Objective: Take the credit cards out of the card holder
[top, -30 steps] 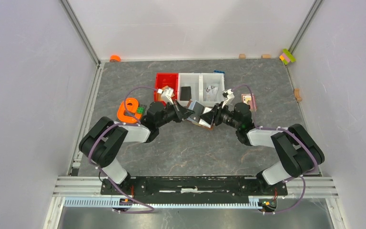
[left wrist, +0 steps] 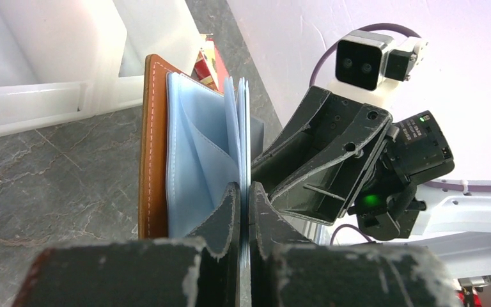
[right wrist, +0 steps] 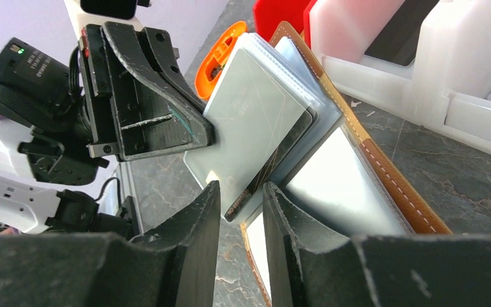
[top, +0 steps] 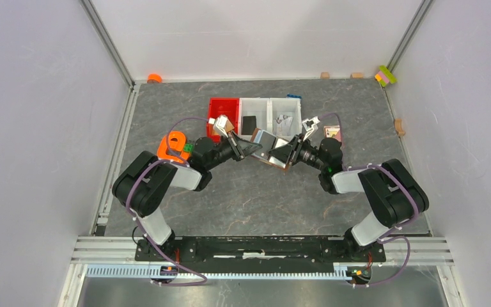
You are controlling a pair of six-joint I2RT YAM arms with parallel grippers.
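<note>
The card holder hangs open above the table between my two arms, with a brown stitched leather cover and pale blue inner sleeves. My left gripper is shut on these thin sleeves. In the right wrist view, a dark-edged card shows along the border of the raised sleeve stack. My right gripper is part open, its fingertips on either side of the card's lower corner. Whether they touch the card, I cannot tell. How many cards the sleeves hold is hidden.
A red bin and white bins stand just behind the holder. An orange object lies to the left, and a small red-framed box to the right. The table's front middle is clear.
My right wrist has shifted slightly to the right and forward, toward the viewer. My left arm has moved slightly right, and the holder stays in its grip.
</note>
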